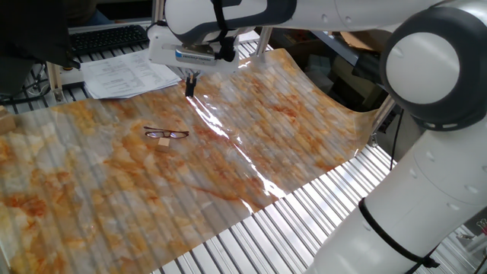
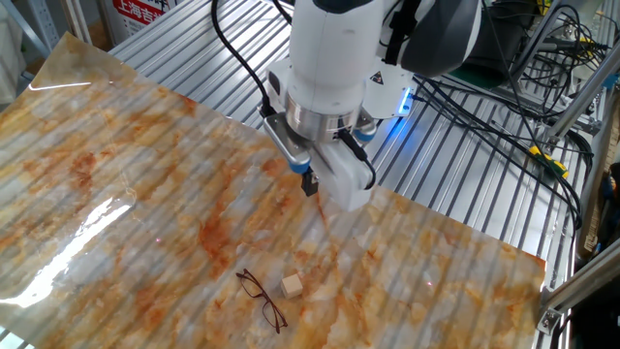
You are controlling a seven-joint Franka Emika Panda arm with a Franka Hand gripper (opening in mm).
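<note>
My gripper (image 1: 190, 89) hangs over the far part of the marbled sheet, its dark fingers pointing down. They look like one narrow dark block from this side, so whether a gap lies between them cannot be made out. In exterior view 2 the white housing hides much of the gripper (image 2: 310, 184). A small pale wooden cube (image 1: 163, 142) rests on the sheet, well apart from the gripper. Close beside that cube (image 2: 292, 285) lies a pair of dark-framed glasses (image 2: 263, 300); the same glasses (image 1: 167, 133) show just behind it in exterior view 1.
The glossy marbled sheet (image 1: 91, 190) covers most of the ribbed metal table (image 1: 335, 205) and is largely bare. Papers (image 1: 129, 74) and a black keyboard (image 1: 109, 39) lie beyond its far edge. Cables (image 2: 518, 160) run behind the arm.
</note>
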